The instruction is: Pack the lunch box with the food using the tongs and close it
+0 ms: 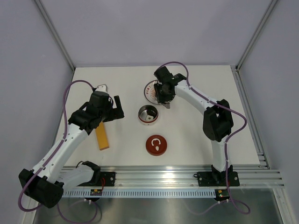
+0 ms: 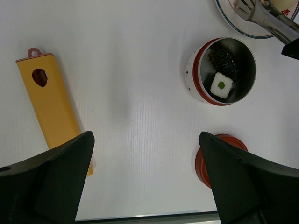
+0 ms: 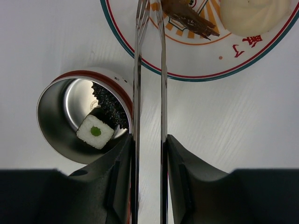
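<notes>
The lunch box (image 1: 148, 120) stands centre, a white rice block with a green dot (image 3: 95, 132) and dark seaweed-like food (image 3: 110, 107) inside. Behind it lies a patterned plate (image 3: 215, 65) with brown food (image 3: 191, 23) and a pale round item (image 3: 252, 14). My right gripper (image 1: 161, 97) is over the plate, holding metal tongs (image 3: 163, 107) whose tips reach the brown food; whether they grip it is unclear. The red lid (image 1: 156, 145) lies in front. My left gripper hangs open at the left, empty.
A yellow case (image 1: 102, 136) lies at the left under my left arm. The table (image 1: 210, 144) is bare on the right and at the back left.
</notes>
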